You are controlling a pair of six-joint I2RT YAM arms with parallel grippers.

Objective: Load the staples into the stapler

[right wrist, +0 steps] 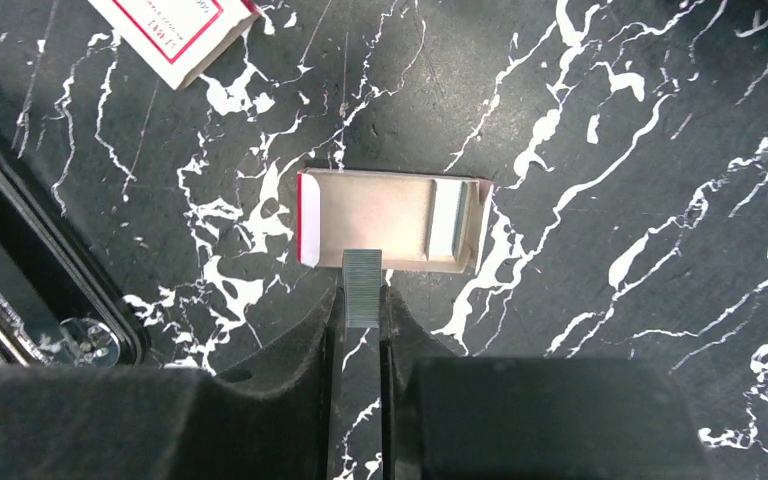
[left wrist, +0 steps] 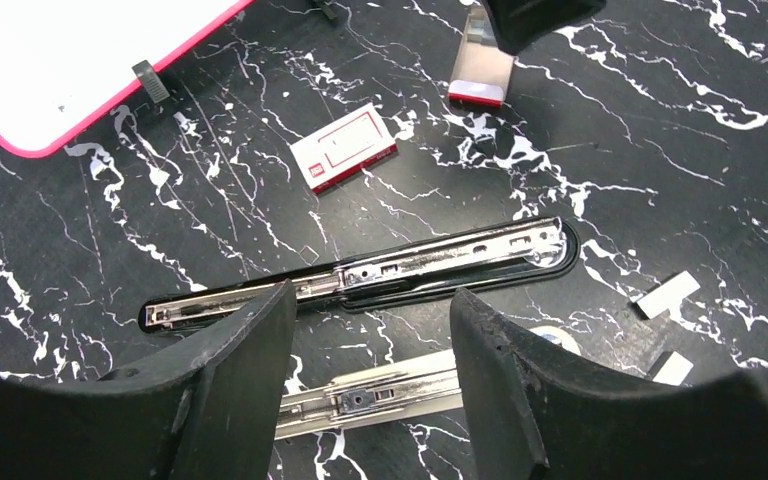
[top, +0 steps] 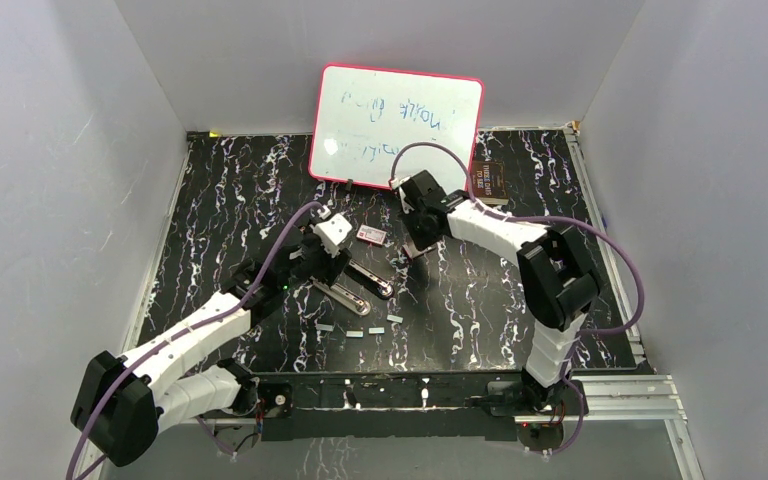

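Observation:
In the right wrist view, my right gripper is shut on a grey staple strip (right wrist: 362,285), its end overlapping the edge of the open box tray (right wrist: 375,215) from this angle. Another strip (right wrist: 446,218) lies inside that tray. My left gripper is open, its fingers apart with nothing held. Seen below it are a black stapler (left wrist: 465,255), spread open with its metal channel showing, and a beige stapler (left wrist: 400,390) lying alongside, partly hidden by the fingers.
A red-and-white staple box cover (left wrist: 344,147) lies beyond the black stapler. Several loose strips (top: 355,334) are on the table's near side. A whiteboard (top: 397,120) stands at the back, a book (top: 489,182) beside it. The table's right side is mostly clear.

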